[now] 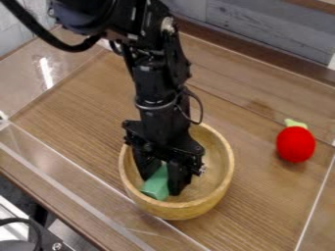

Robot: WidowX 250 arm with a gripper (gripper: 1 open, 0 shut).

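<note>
The black gripper (pixel 170 167) reaches down into a wooden bowl (pixel 197 201) at the lower middle. A green object (pixel 156 183) is in the bowl, between or under the fingers. The gripper appears shut on it, though the arm hides much of the contact.
A red object with a pale green top (pixel 296 145), like a toy tomato, lies to the right of the bowl on the wooden table (pixel 78 108). The table's left and back are clear. A wall runs along the back, and a cable shows at the lower left.
</note>
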